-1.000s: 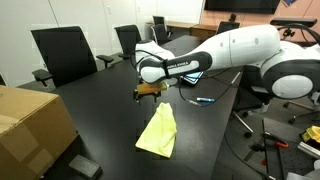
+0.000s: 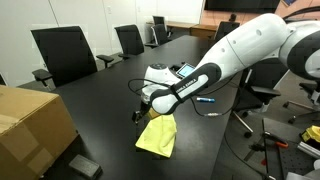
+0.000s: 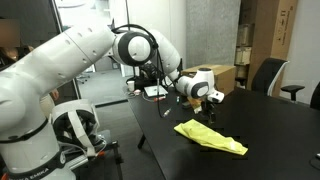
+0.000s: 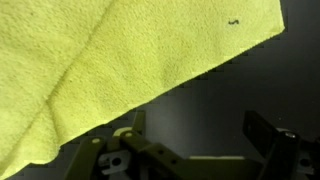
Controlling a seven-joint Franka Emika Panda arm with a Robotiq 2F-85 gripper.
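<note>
A yellow cloth (image 2: 156, 136) lies spread on the dark table, with a raised fold at one end in exterior view 1. In exterior view 2 the same cloth (image 3: 212, 137) stretches out in front of the arm. My gripper (image 2: 140, 117) hangs low over the table beside the cloth, pointing down. The wrist view shows its two fingers (image 4: 139, 122) wide apart, with dark table and no cloth between the tips; the cloth (image 4: 110, 60) fills the upper left there. The gripper is open and holds nothing. Whether its tips touch the table cannot be told.
A cardboard box (image 2: 35, 130) stands at the left of the table, and a small dark block (image 2: 85, 167) lies near it. A blue object (image 2: 206, 99) lies to the right of the arm. Bare table (image 2: 100, 115) surrounds the cloth on the left.
The arm has come forward and down, from behind the cloth to low beside it. The cloth lies where it was, now partly covered by the gripper in exterior view 1.
</note>
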